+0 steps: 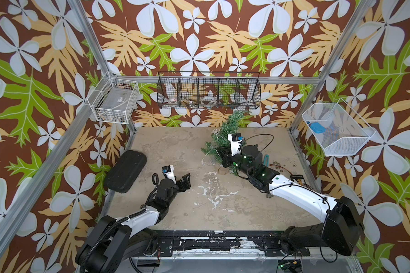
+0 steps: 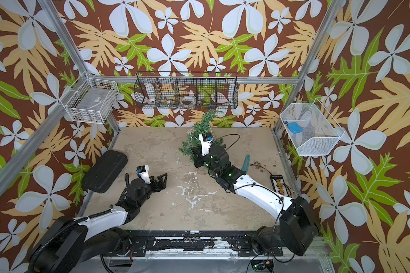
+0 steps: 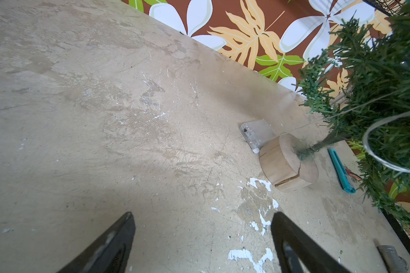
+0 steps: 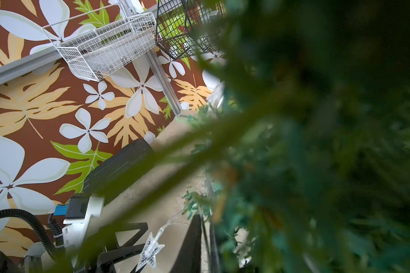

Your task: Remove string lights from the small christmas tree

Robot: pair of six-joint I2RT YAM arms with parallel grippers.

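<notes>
The small green tree (image 1: pixel 227 129) leans toward the back of the table, and its wooden base (image 3: pixel 282 161) shows in the left wrist view. A clear wire (image 3: pixel 371 141) loops out from its branches. A clear box (image 3: pixel 258 132) lies behind the base. One star-shaped light (image 4: pixel 150 251) dangles from thin wire in the right wrist view. My right gripper (image 1: pixel 224 159) is shut at the tree's front side; blurred branches cover much of its view, and I cannot tell whether wire is between its fingers. Left of the tree, my left gripper (image 1: pixel 188 181) stands open and empty over bare table.
A black case (image 1: pixel 125 171) lies at the left edge. The teal tool (image 2: pixel 246 163) and a black object (image 2: pixel 280 184) lie on the right. Wire baskets (image 1: pixel 208 93) hang on the walls. The table's front middle is clear.
</notes>
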